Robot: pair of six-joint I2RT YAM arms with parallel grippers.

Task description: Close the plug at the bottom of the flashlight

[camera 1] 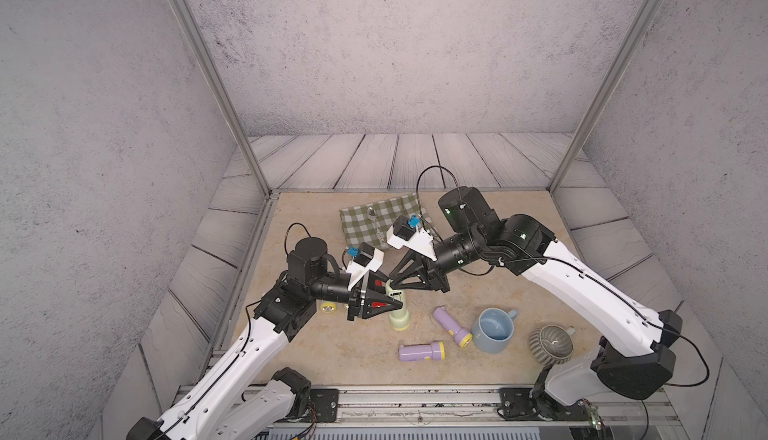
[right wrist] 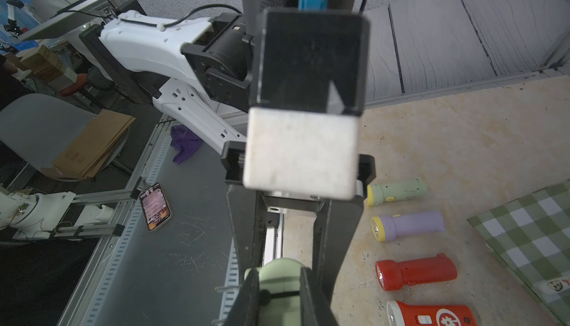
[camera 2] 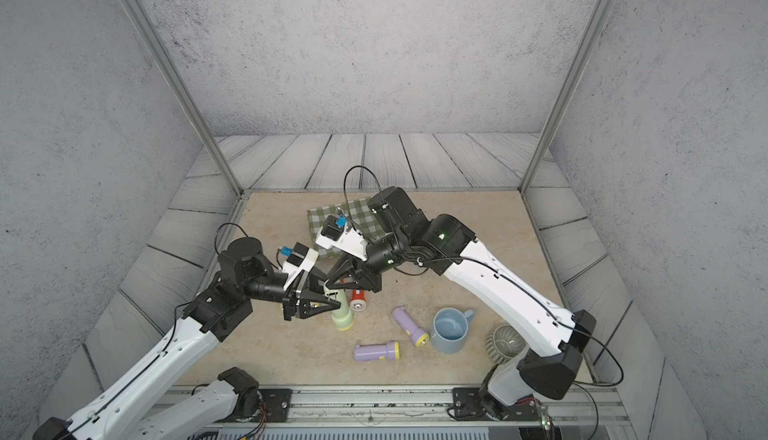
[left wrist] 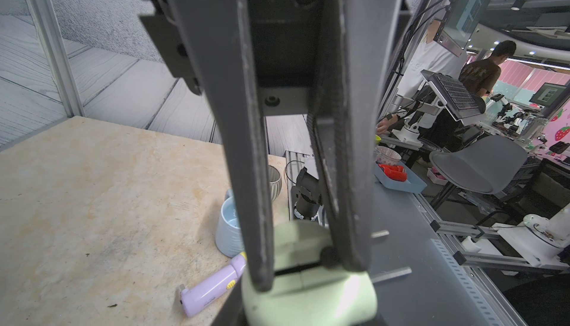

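Note:
A pale green flashlight stands upright, its yellow-rimmed head down and its bottom end up. My left gripper is shut on its upper body, one finger on each side. A dark line crosses the green bottom end in the left wrist view. My right gripper reaches in from the right at that same end, its fingertips apart to either side of it in the right wrist view. Whether they touch it is unclear. The plug is small and partly hidden by fingers, so its seating cannot be told.
Two purple flashlights lie in front, with a blue mug and a ribbed grey cup to their right. Red flashlights lie behind the left gripper. A checked cloth covers the back. The two grippers are very close together.

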